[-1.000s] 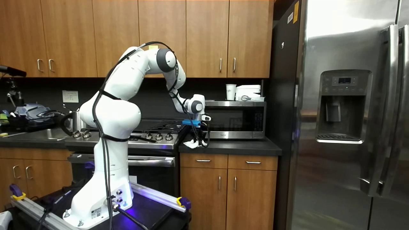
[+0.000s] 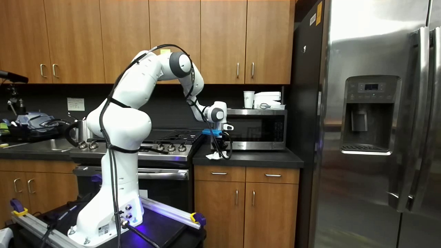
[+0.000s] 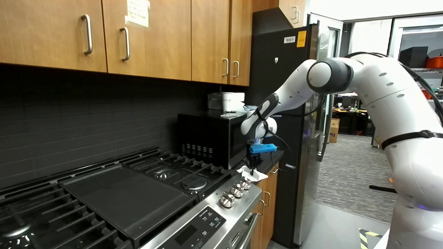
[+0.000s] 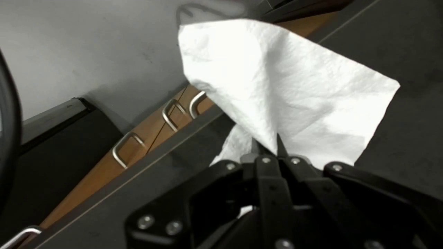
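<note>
A white paper towel [image 4: 315, 95] lies spread and creased over the dark countertop [image 4: 166, 186], with one fold pinched between the fingertips of my gripper. The gripper is shut on it and points down. In exterior view 2 the towel [image 3: 254, 174] shows at the counter's front edge, just right of the stove, below the blue piece on the wrist. From the other side, the towel [image 2: 219, 155] appears as a small white patch under the dark gripper, in front of the microwave [image 2: 258, 130].
Close behind the gripper stands the microwave, with a white cup [image 2: 248, 99] and boxes on top. The stove [image 3: 182, 178] borders the counter on the left, the refrigerator [image 2: 372, 165] on the right. Bare counter [image 2: 273, 156] extends right of the towel.
My gripper has moved right along the counter, away from the stove, and the white towel has shifted right with it.
</note>
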